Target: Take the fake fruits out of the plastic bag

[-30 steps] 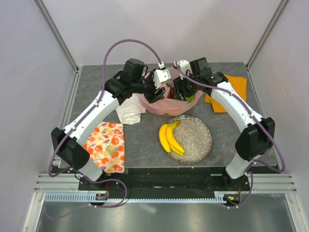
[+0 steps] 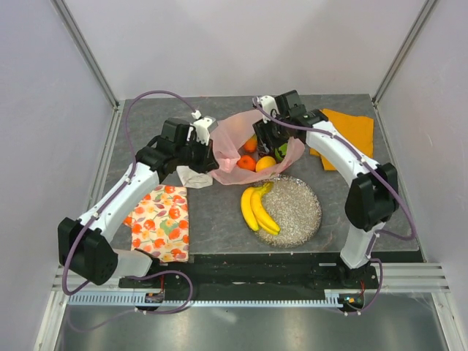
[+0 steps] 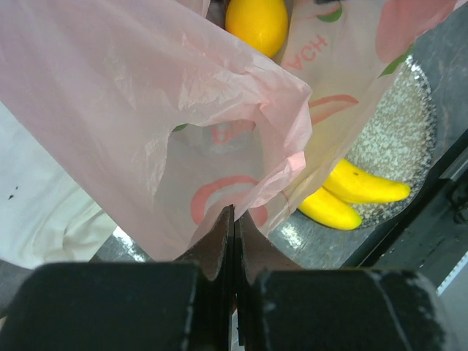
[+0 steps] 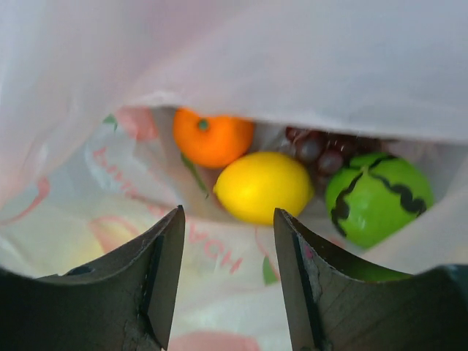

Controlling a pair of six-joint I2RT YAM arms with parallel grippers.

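The pink plastic bag (image 2: 228, 130) lies spread at the back middle, its mouth turned forward. Oranges (image 2: 247, 162), a yellow lemon (image 4: 263, 188), a green fruit (image 4: 379, 199) and dark grapes (image 4: 319, 150) rest inside it. At the bag's left edge, my left gripper is shut, with the thin pink film running to its fingertips. My right gripper stands open over the bag's right part, nothing between its fingers, the lemon and an orange ahead of them. Its tips are partly hidden from the top view.
Two bananas (image 2: 257, 208) lie on the round speckled plate (image 2: 296, 212) in front of the bag. A white cloth (image 2: 193, 178) sits left of it, a fruit-patterned cloth (image 2: 161, 223) at front left, and an orange cloth (image 2: 351, 131) at back right. Bare table (image 2: 212, 219) lies left of the plate.
My left gripper has come down and left to the bag's left edge, its fingers now shut. The bag's mouth has shifted and spread.
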